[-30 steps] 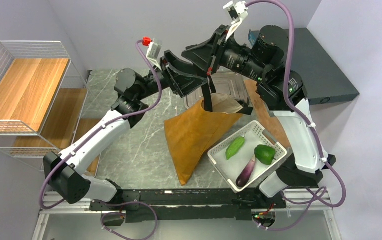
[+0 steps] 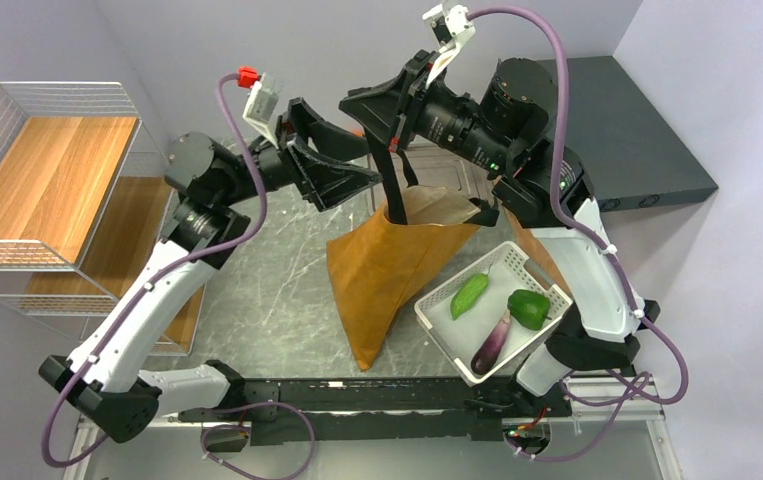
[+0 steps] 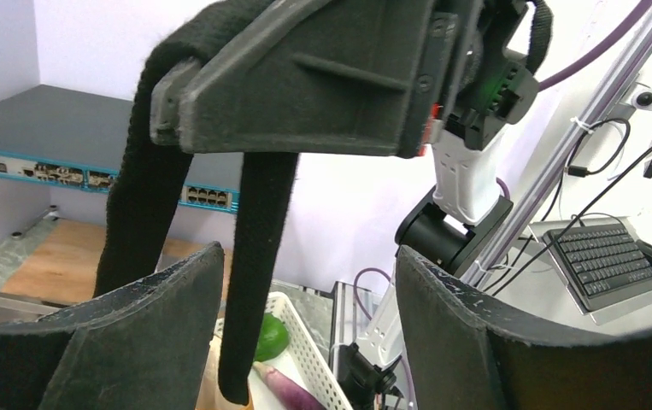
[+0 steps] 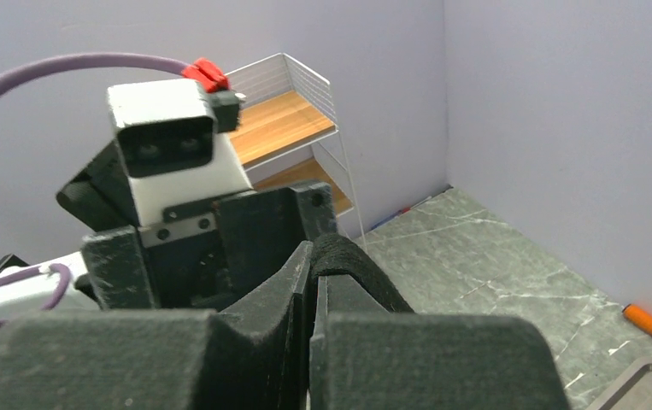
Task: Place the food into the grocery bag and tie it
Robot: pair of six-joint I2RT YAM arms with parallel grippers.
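The brown grocery bag [image 2: 387,270] leans on the grey table, its mouth partly spread. A black strap [image 2: 389,185] rises from the bag to my right gripper [image 2: 369,118], which is shut on it; the right wrist view shows the strap [image 4: 352,256] pinched between the fingertips. My left gripper [image 2: 373,163] stands open just left of that strap, and in the left wrist view the strap shows in the gap between its fingers. A long green pepper [image 2: 470,294], a green bell pepper [image 2: 528,308] and an eggplant [image 2: 492,343] lie in the white basket [image 2: 439,343]. The bag's inside is mostly hidden.
Left of the table is a wire rack [image 2: 77,180] with wooden shelves. A dark flat box [image 2: 637,130] stands at the back right. Behind the bag lies a grey metal tray [image 2: 454,168], partly covered by the right arm. The table left of the bag is free.
Both grippers have shifted left, the left one farther, so a gap has opened between them. The upper strap leans more to the left. Bag body and vegetables have stayed in place.
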